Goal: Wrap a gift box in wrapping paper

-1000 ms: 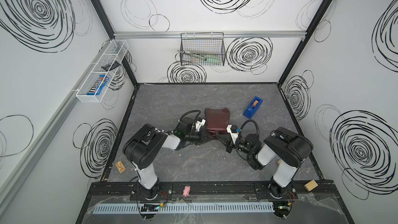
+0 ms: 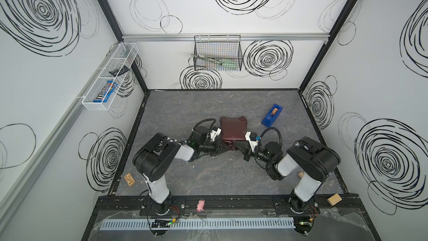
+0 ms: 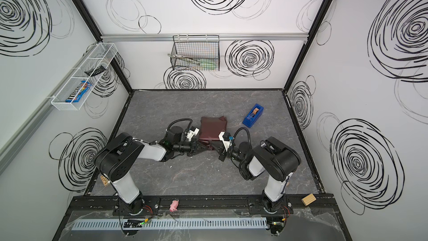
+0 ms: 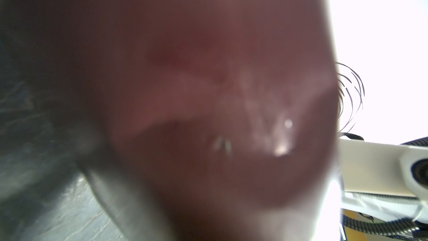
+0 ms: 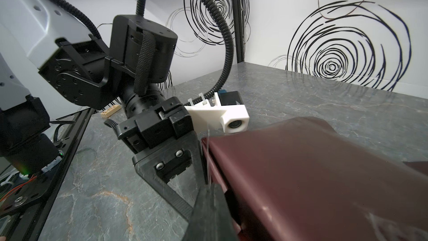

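A box wrapped in maroon paper [image 2: 233, 127] sits mid-table, glossy, with a folded flap along its front end. My left gripper [image 2: 223, 145] is low at that front end, its fingers against the maroon paper; its wrist view is filled by blurred maroon. My right gripper [image 2: 237, 145] meets the same end from the right, its tip close to the left one's. In the right wrist view the right fingers [image 5: 209, 223] appear closed together beside the paper's edge. Whether either holds a thin fold of paper is hidden.
A blue tape dispenser [image 2: 271, 115] lies right of the box. Small wooden blocks [image 2: 129, 179] are at the edges, a pink pig [image 2: 200, 205] at the front. Wire baskets [image 2: 218, 53] hang on the walls. The back of the table is clear.
My right gripper and arm have shifted slightly to the right along the box's front end. The left arm and the box look unchanged.
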